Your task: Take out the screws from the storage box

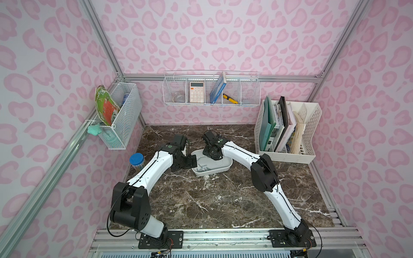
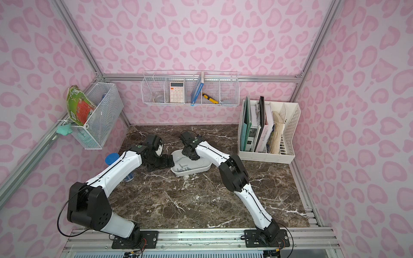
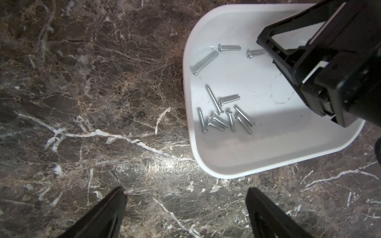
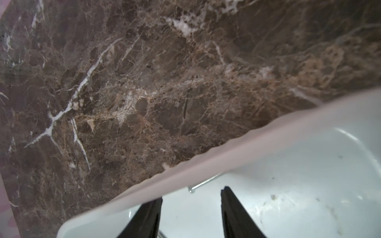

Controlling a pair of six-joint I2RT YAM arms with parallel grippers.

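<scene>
Several silver screws (image 3: 229,120) lie loose in the white storage box (image 3: 246,174), most of them bunched in its near left part. Apart from that bunch, near the box's back wall, are three screws, one (image 3: 255,52) close to a finger of my right arm. In the right wrist view that gripper is open above the box floor, with a screw (image 4: 206,182) showing just beyond its fingertips by the wall. My left gripper hangs open over bare tabletop left of the box, nothing between its fingers.
At the left stands a blue-lidded jar (image 1: 136,160). A white bin (image 1: 286,157) of folders and books fills the back right. On the back wall hangs a wire shelf (image 1: 172,104) with a calculator. The front of the marbled table (image 1: 215,206) is clear.
</scene>
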